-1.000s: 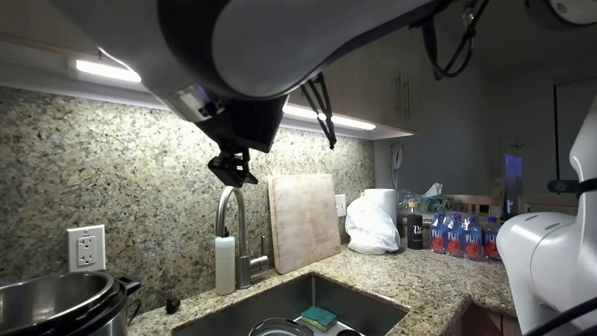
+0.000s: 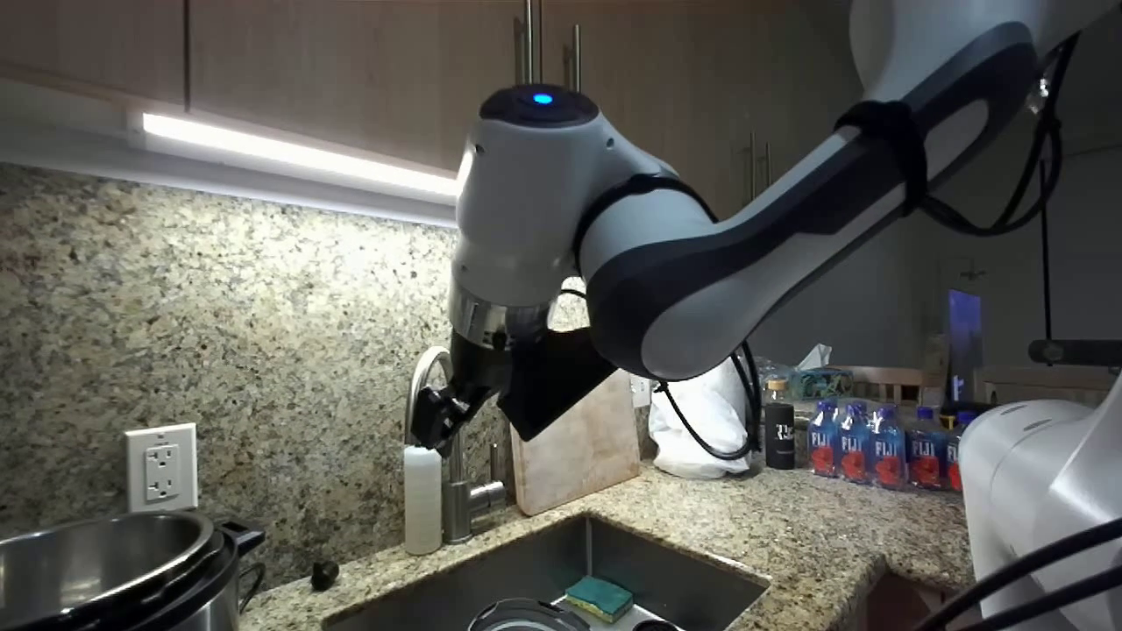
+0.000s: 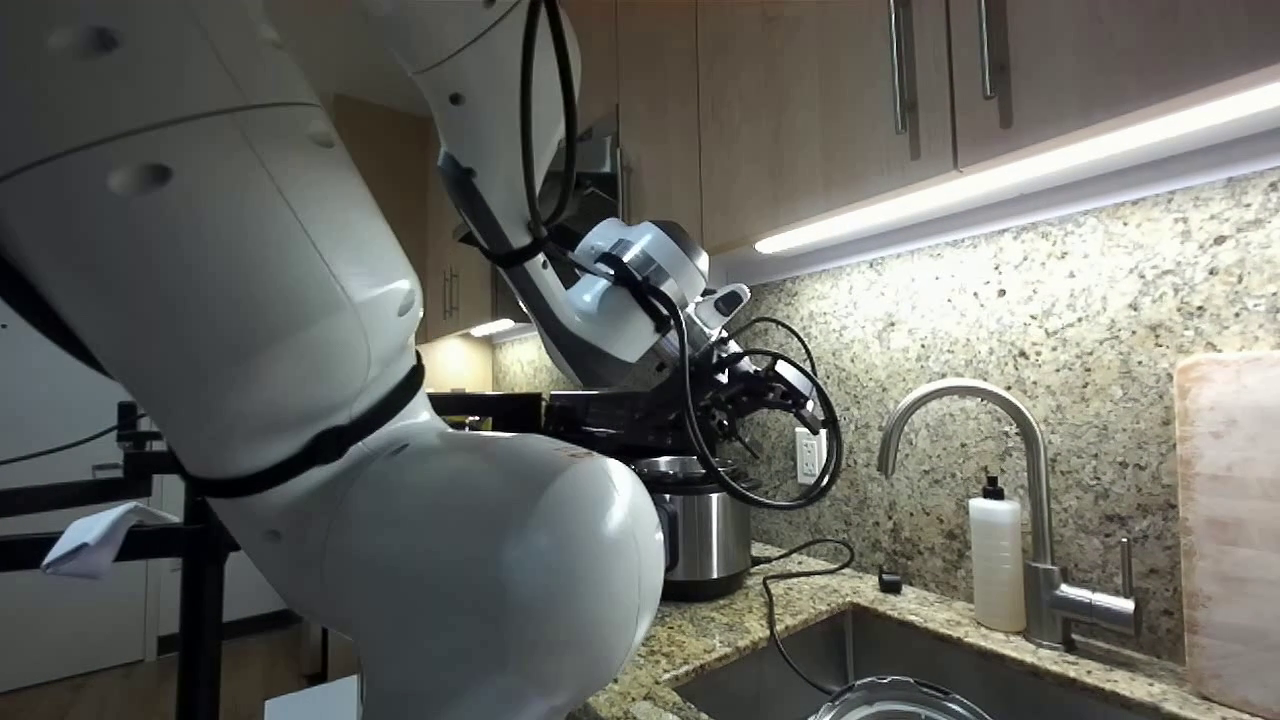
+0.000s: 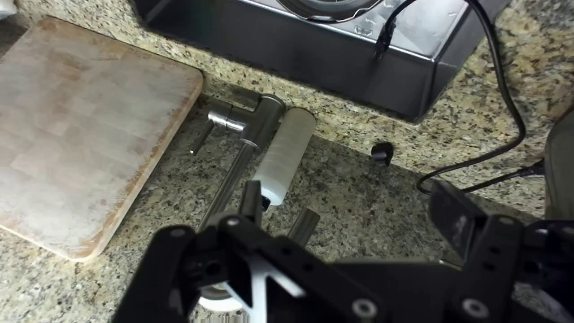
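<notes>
My gripper stands open in the wrist view, its dark fingers wide apart with the granite backsplash and the tip of the faucet's spout showing between them. The white soap bottle [image 4: 288,153] and the steel faucet [image 4: 263,121] appear beyond the left finger [image 4: 250,202], which overlaps the bottle's pump end. In exterior view 1 the gripper [image 2: 439,419] hangs in front of the faucet's neck, above the body of the soap bottle [image 2: 422,499]. How far it is from either is hard to tell. Cables and the arm partly cover the gripper [image 3: 798,402] in exterior view 2.
Below lies the sink [image 2: 715,584], with a green sponge [image 2: 600,596] and a round lid-like item [image 2: 526,615]. A cutting board [image 4: 91,129] leans on the backsplash. A steel cooker [image 3: 708,540] stands on the counter; a black cord [image 4: 503,80] trails into the sink.
In exterior view 1 the arm has swung back and down, uncovering the upper cabinets. The gripper has dropped from above the faucet to in front of its neck. Objects on the counter look unmoved.
</notes>
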